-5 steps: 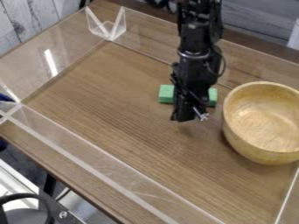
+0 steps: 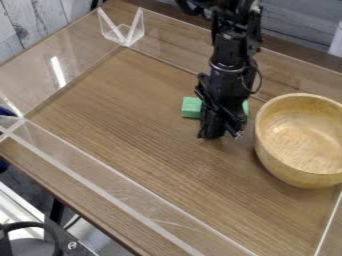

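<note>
The black robot arm reaches down from the top, its gripper (image 2: 219, 124) low over the table beside a green block (image 2: 191, 107). The block lies on the wood, partly hidden behind the gripper, which looks shut; whether it touches the block cannot be told. A large wooden bowl (image 2: 302, 150) sits just right of both.
The wooden table (image 2: 114, 170) is mostly clear on the left and in front. A clear plastic bracket (image 2: 122, 31) stands at the back left, and clear strips run along the left edge. A dark cable lies at the lower left.
The gripper has shifted slightly right and down in front of the green block. The block and bowl look unmoved.
</note>
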